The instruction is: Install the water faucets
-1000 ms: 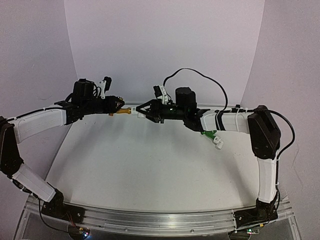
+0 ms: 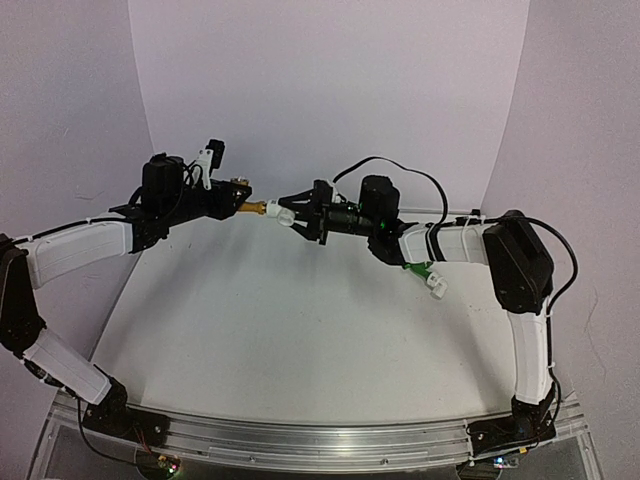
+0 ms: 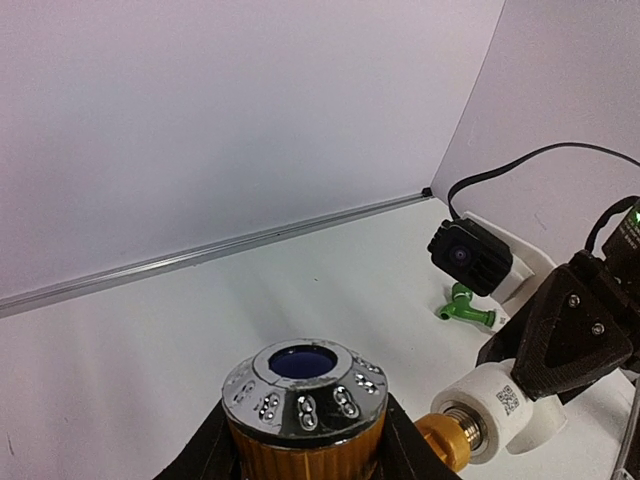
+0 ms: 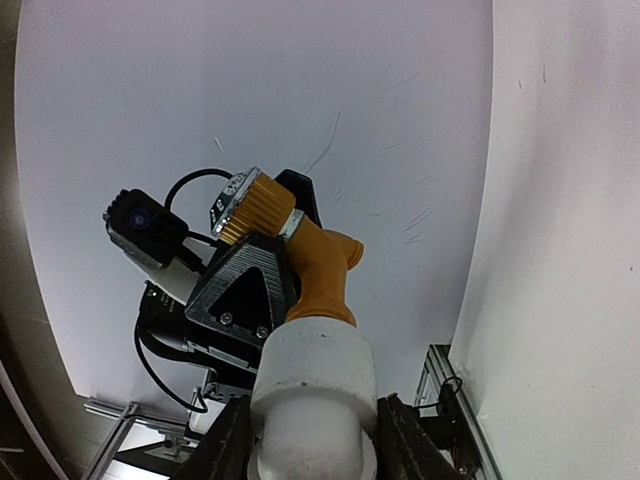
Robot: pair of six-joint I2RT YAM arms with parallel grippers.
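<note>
An orange faucet (image 4: 320,265) with a chrome-capped knob (image 3: 305,390) is held in the air by my left gripper (image 2: 240,193), which is shut around it below the knob. A white fitting (image 4: 315,370) sits at the faucet's outlet end. Bare metal thread (image 3: 465,425) shows between the orange end and the white collar. My right gripper (image 2: 300,216) has its fingers (image 4: 235,435) on both sides of the white fitting and appears shut on it. The fitting hides part of their contact in the right wrist view.
A green faucet (image 3: 465,306) with a white piece (image 2: 436,286) on its end lies on the table at right, near the right arm. The white table (image 2: 270,330) is otherwise clear. Walls stand at the back and both sides.
Left gripper, faucet and white fitting have risen slightly in the top view, and the joined pieces now slope more.
</note>
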